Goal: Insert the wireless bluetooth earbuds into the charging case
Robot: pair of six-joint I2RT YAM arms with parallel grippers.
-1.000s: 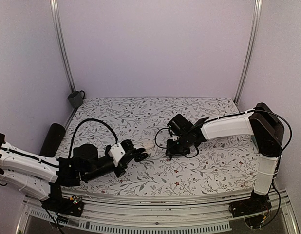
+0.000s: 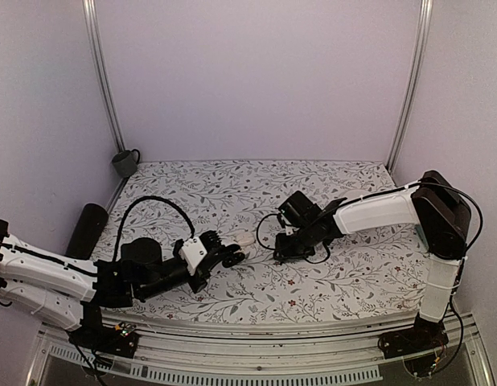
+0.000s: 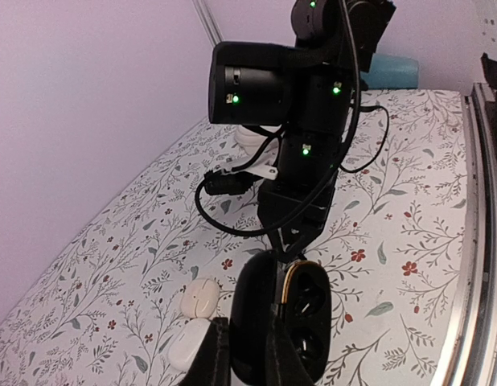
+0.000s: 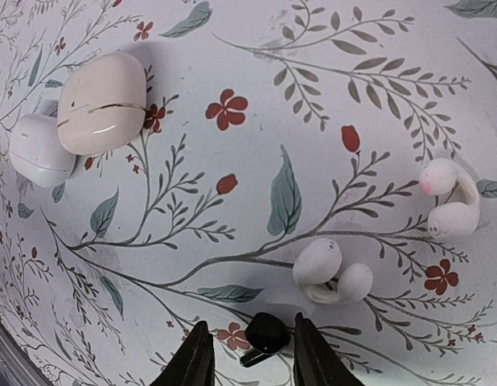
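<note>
In the left wrist view a glossy black charging case (image 3: 306,299) stands with its lid raised, showing two dark wells. My left gripper is shut on it, one finger on each side of the lid half; from above, the case (image 2: 233,256) appears at this gripper's tip. A single black earbud (image 4: 267,334) lies on the patterned surface in the right wrist view. My right gripper is open, its fingertips on either side of that earbud, which sits nearer the right finger. Whether they touch is unclear.
Two white clip-on earbuds (image 4: 337,273) lie close to my right gripper. Two rounded white cases sit further off, beside the black case in the left wrist view. A mug (image 2: 125,163) stands at the back left.
My right gripper has shifted very slightly toward the front and right since a second ago, staying over the same spot. The left arm and the case it holds look unmoved.
</note>
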